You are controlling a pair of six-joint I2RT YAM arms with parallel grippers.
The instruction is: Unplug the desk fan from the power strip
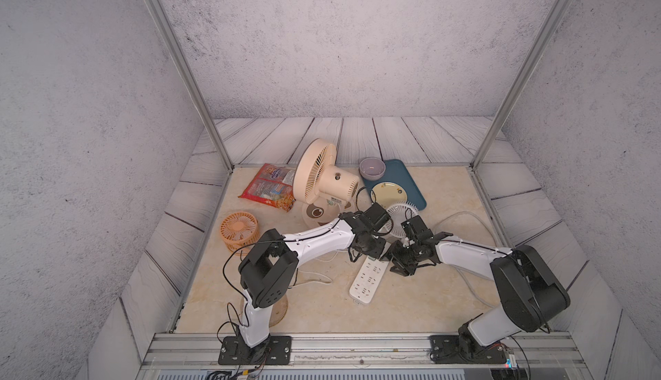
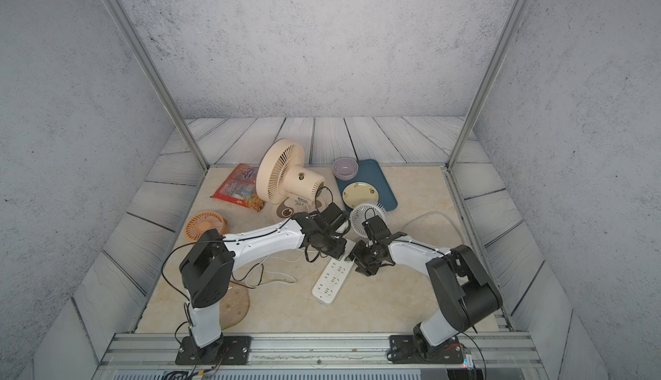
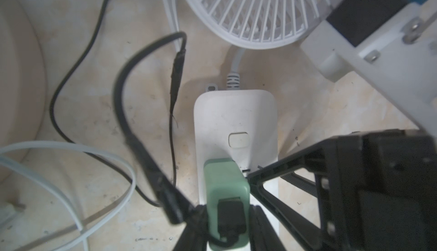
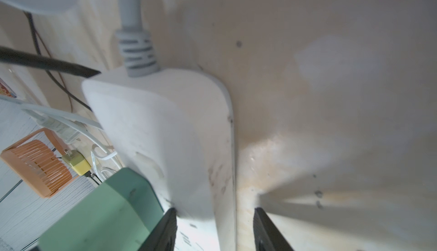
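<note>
The white power strip (image 1: 369,280) lies on the table with a green plug (image 3: 225,178) at its upper end. My left gripper is at the plug, its fingers on either side; whether they touch it is unclear. My right gripper is part open over the strip's right edge beside the plug, one finger over the strip, the other over the table. A small white fan (image 3: 245,10) lies behind the strip. A large beige fan (image 1: 313,166) and a small orange fan (image 1: 239,225) are farther left. Which fan the plug feeds I cannot tell.
Black and white cables (image 3: 68,146) lie left of the strip. A red snack bag (image 1: 267,186), a blue tray (image 1: 413,194) and a purple bowl (image 1: 371,166) stand at the back. The table's right side has free room around a loose cable.
</note>
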